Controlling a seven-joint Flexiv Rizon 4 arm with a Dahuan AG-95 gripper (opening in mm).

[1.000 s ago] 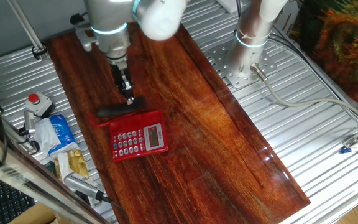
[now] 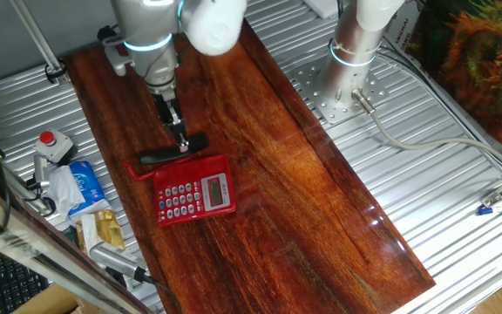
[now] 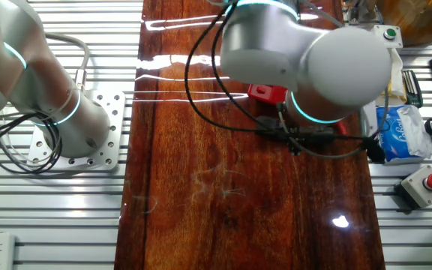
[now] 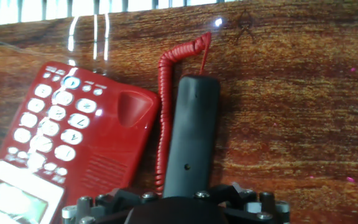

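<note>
A red desk phone (image 2: 192, 190) with grey keys and a small display lies on the wooden table. Its black handset (image 2: 166, 155) is off the base, along the phone's far edge. My gripper (image 2: 183, 146) is shut on the handset towards its right end. In the wrist view the handset (image 4: 195, 127) runs straight out from between the gripper's linkages, beside the phone base (image 4: 98, 134); the fingertips themselves are hidden there. A coiled red cord (image 4: 165, 112) hangs slack next to the handset and joins its far end. The arm covers most of the phone in exterior view 2.
Bare wooden tabletop (image 2: 295, 209) extends to the right of the phone. Beyond the left edge stand a red stop button box (image 2: 53, 146) and a blue-white packet (image 2: 86, 186). My own arm's base (image 2: 342, 92) is mounted at the right.
The handset and gripper have shifted slightly to the right together, and the handset, blurred a second ago, now looks sharper. The phone base has stayed put.
</note>
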